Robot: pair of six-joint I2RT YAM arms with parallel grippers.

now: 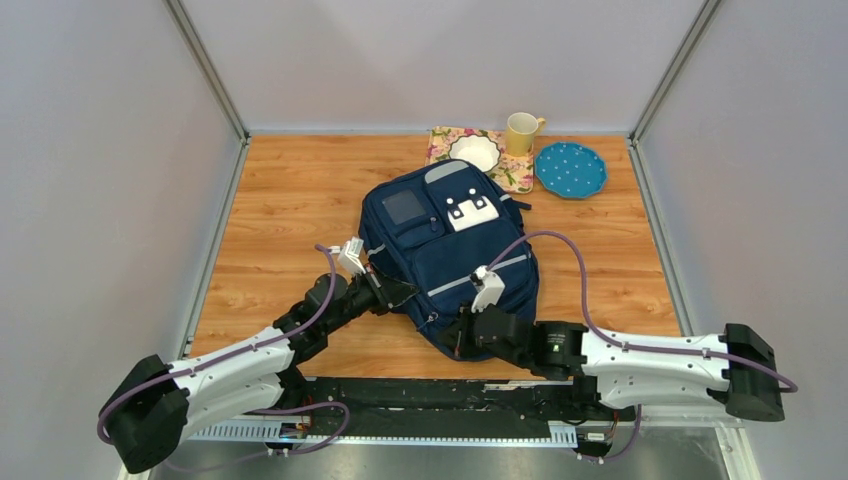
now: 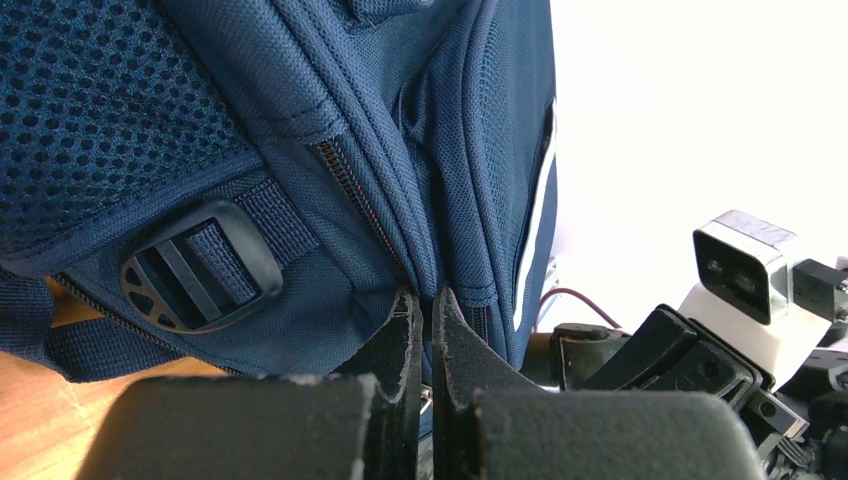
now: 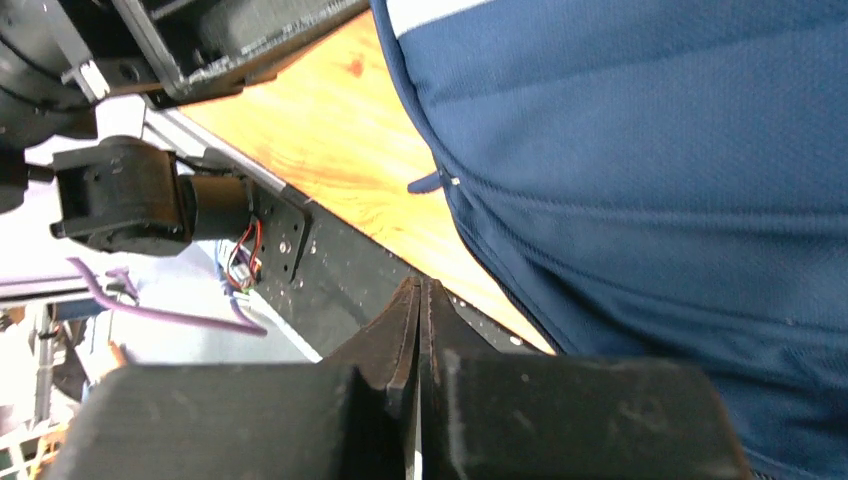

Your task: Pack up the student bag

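The navy student bag (image 1: 465, 248) lies tilted on the wooden table, front panel up. At its left edge, my left gripper is shut on a fold of the bag's fabric beside a zipper track (image 2: 350, 180). My right gripper is shut with nothing between its fingers, over the bag's lower corner. A blue zipper pull (image 3: 425, 184) sticks out from the bag's edge, beyond those fingertips and apart from them. From above, the right fingertips are partly hidden by their own arm.
Behind the bag lie a floral board (image 1: 517, 178) carrying a white scalloped dish (image 1: 474, 152) and a yellow mug (image 1: 521, 133). A blue dotted plate (image 1: 571, 170) sits at the back right. Bare table (image 1: 300, 200) stretches to the left. Both arms come close together at the bag's front.
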